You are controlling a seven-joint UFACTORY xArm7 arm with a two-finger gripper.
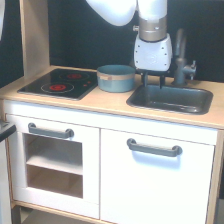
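Observation:
My gripper [153, 85] hangs from the white arm, pointing down over the left part of the dark sink [180, 98]. Its two dark fingers are apart, and nothing shows between them. To its left, a blue-grey round pot [116, 79] stands on the wooden counter, between the stove and the sink, clear of the fingers. The dark tap [180, 55] rises behind the sink, just right of the gripper.
A black cooktop [62, 86] with red rings lies at the left of the counter. Below are a windowed oven door [52, 133] and a white cupboard door [135, 185], both with dark handles. Bare counter [98, 103] shows along the front.

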